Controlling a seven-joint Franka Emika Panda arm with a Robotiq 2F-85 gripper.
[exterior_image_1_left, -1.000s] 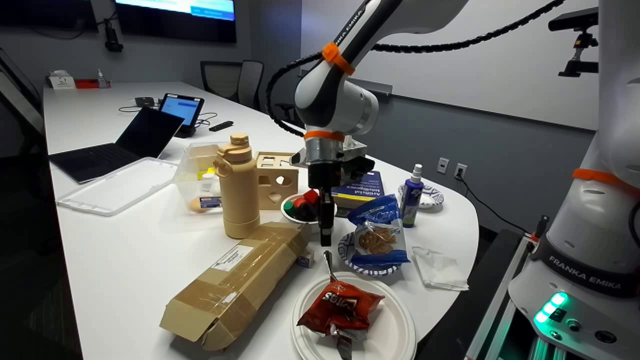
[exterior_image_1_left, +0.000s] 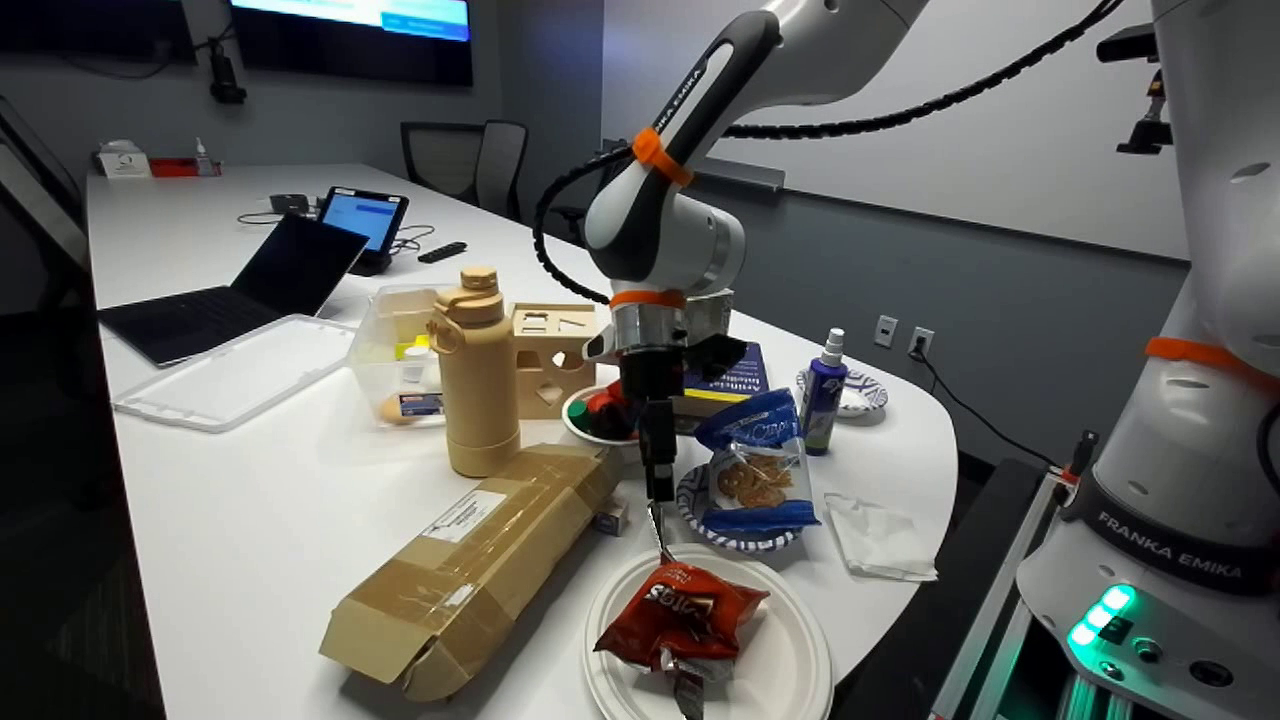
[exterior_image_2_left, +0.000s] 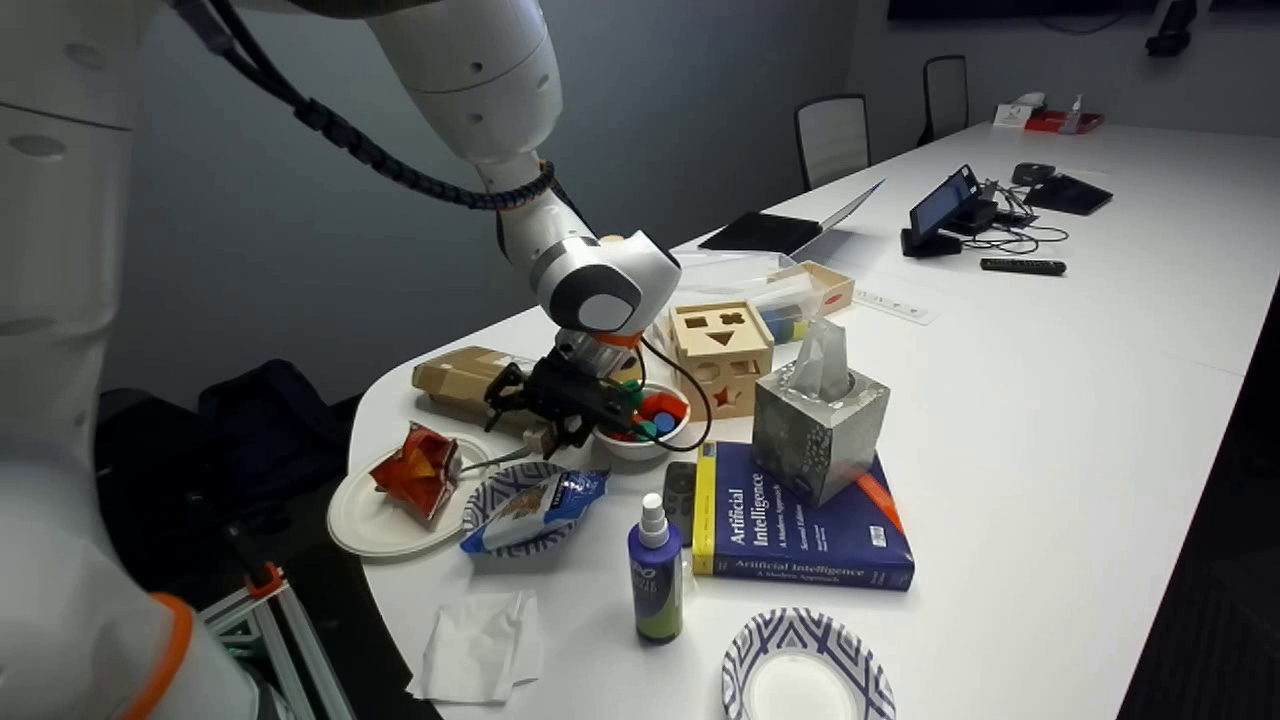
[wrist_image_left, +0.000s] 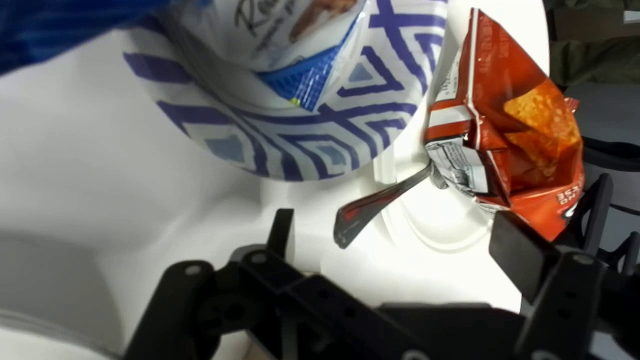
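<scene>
My gripper is open, its two black fingers wide apart with nothing held. Between and just beyond the fingertips in the wrist view shows the handle of a metal utensil (wrist_image_left: 384, 200). The handle sticks out past the rim of a white plate (exterior_image_1_left: 606, 666), and its other part runs under a red chip bag (exterior_image_1_left: 684, 610) lying on that plate. In exterior view 1 the fingertips are just above the handle's free end. Whether they touch it, I cannot tell.
A patterned paper plate (wrist_image_left: 288, 147) with a blue cookie bag (exterior_image_1_left: 758, 480) is close beside the gripper. On the other side lies a long cardboard box (exterior_image_1_left: 480, 564). Behind are a bowl of coloured blocks (exterior_image_2_left: 642, 446), a tan bottle (exterior_image_1_left: 480, 384) and a spray bottle (exterior_image_2_left: 655, 576).
My gripper has come slightly lower and a little to the right in exterior view 1, nearer the utensil's handle. The things on the table look unmoved.
</scene>
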